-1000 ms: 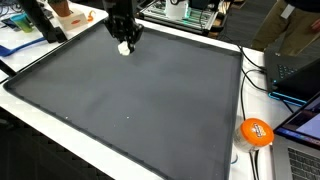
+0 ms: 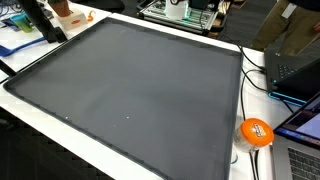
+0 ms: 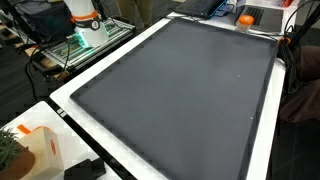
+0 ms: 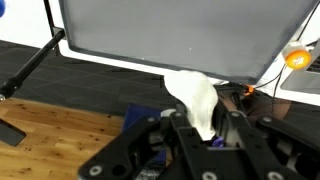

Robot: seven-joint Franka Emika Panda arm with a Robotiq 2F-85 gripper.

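Note:
In the wrist view my gripper is shut on a white object (image 4: 194, 92), rounded and somewhat blurred, which sticks out past the fingers. What exactly it is, I cannot tell. Behind it are the near edge of the dark grey board (image 4: 170, 28) and the dark floor, so the object appears held up clear of the board. Neither exterior view shows the gripper or the white object. The board (image 2: 140, 85) lies bare on the white table, also seen from the other side in exterior view 2.
An orange-lidded jar (image 2: 254, 133) stands beside the board, near a laptop (image 2: 300, 155) and loose cables. Clutter, including a box with a plant pot (image 3: 15, 155), sits at another table corner. The arm's white base (image 3: 85, 22) is by the table edge. The board's surface is free.
One second ago the gripper and the white object were over the board's far edge in exterior view 1. About a second ago they were in exterior view 1, and now they are out of it.

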